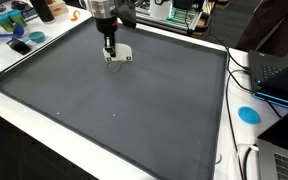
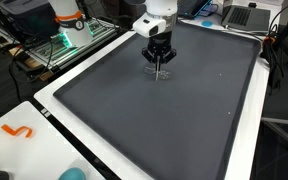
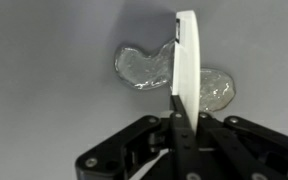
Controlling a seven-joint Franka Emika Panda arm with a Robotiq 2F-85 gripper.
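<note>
A thin white card-like piece [image 3: 188,60] stands edge-on in the wrist view. Its near end runs between the black fingers of my gripper, which is shut on it. From the side in exterior view 1, the white piece [image 1: 123,53] shows its flat face at the gripper. Below it on the dark mat lies a clear, glossy blob [image 3: 144,68], extending to both sides of the white edge. The blob shows as a faint clear outline [image 2: 152,73] in exterior view 2. Whether the card's lower edge touches the mat, I cannot tell.
The dark mat [image 1: 124,105] is mostly clear toward the front and right. Several small items, among them a teal cup [image 1: 36,37], stand at the back left. A blue disc [image 1: 249,115] and laptops lie beyond the mat's right edge.
</note>
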